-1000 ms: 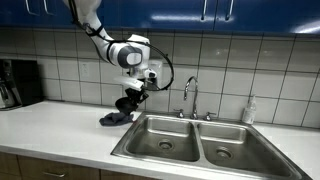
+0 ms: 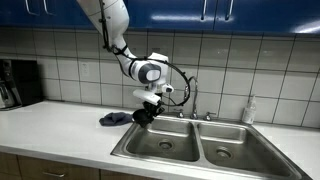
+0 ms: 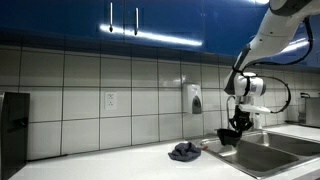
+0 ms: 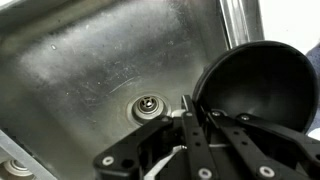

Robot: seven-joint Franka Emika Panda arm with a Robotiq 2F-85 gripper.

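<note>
My gripper is shut on the rim of a black bowl point(image 4: 262, 88), which fills the right side of the wrist view. In exterior view 1 the bowl point(image 2: 142, 117) hangs tilted over the left back edge of the sink. The steel double sink point(image 2: 206, 170) lies below, its left basin under the gripper, with a drain point(image 4: 149, 105) showing beside the fingers in the wrist view. Exterior view 2 has the bowl point(image 3: 240, 123) at the sink's near end. Whether the bowl touches the sink rim cannot be made out.
A dark blue cloth point(image 2: 116, 119) lies crumpled on the white counter left of the sink. The faucet point(image 2: 195, 98) rises behind the basins, and a soap bottle point(image 2: 249, 110) stands at the back right. Most of the left counter point(image 2: 60, 130) is free.
The arm has carried the bowl to the right, from beside the cloth to the left part of the sink. Cloth and sink have stayed put.
</note>
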